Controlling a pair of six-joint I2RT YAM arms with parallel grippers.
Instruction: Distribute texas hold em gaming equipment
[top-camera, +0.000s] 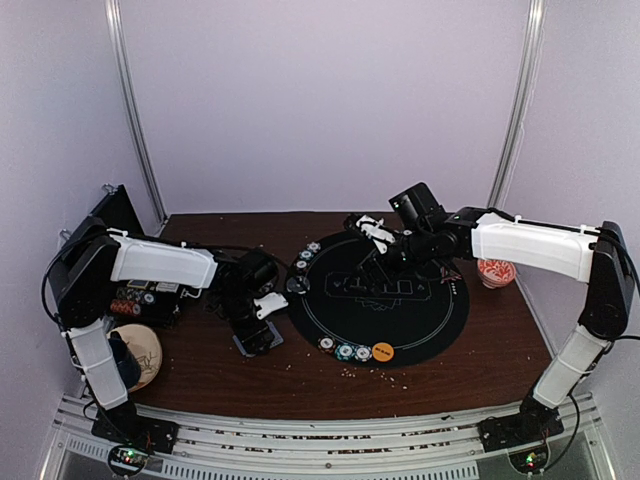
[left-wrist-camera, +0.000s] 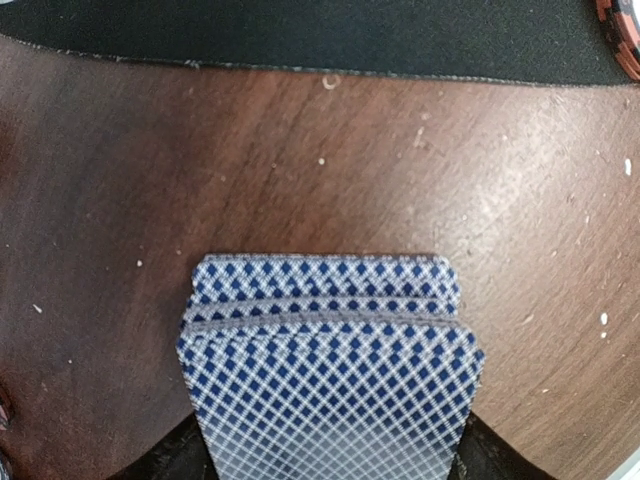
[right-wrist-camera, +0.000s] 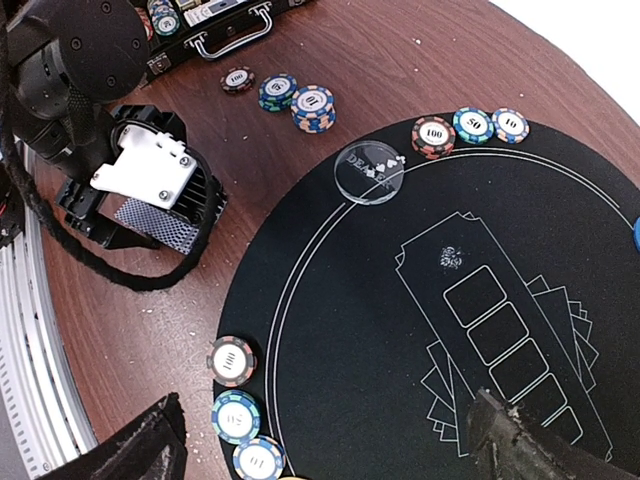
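My left gripper is down at a blue checked stack of cards on the wood, left of the black poker mat. In the left wrist view the cards cover most of its fingers, so its grip is unclear. My right gripper hangs open above the mat, its fingers at both lower corners of the right wrist view with nothing between. Chips sit along the mat's edge with a clear dealer disc and an orange disc.
An open chip case stands at the left, with a round wooden board and a dark cup in front of it. A red-patterned bowl sits right of the mat. Loose chip stacks lie on the wood near the case.
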